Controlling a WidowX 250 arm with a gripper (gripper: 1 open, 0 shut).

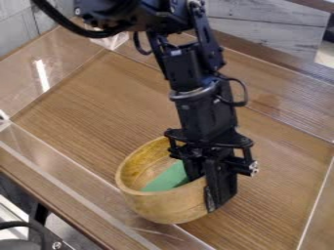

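A pale wooden bowl [156, 203] stands on the table near the front edge, tilted or seen from above, with a green object [167, 178] inside it. My black gripper [209, 186] comes down over the bowl's right side and is shut on it; its fingertips are mostly hidden by its own body, so the exact grip on the rim is hard to see.
The wooden table [92, 107] is clear to the left, behind and to the right of the arm. A low clear edge runs along the front left. Cables show at the bottom left corner. A grey wooden backdrop lies behind.
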